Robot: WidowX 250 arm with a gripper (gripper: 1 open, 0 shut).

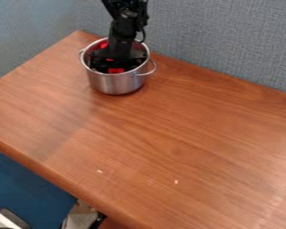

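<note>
A steel pot (pixel 115 82) with two side handles stands at the back left of the wooden table. My black gripper (pixel 117 61) reaches down from the top into the pot, its lower part inside the rim. Something red (pixel 115 71) shows in the pot around the gripper. The fingertips are mostly hidden, so what lies between them cannot be made out.
A grey fabric wall runs behind the table. The middle and right of the tabletop are clear apart from small specks. Blue floor and some equipment show beyond the front left edge.
</note>
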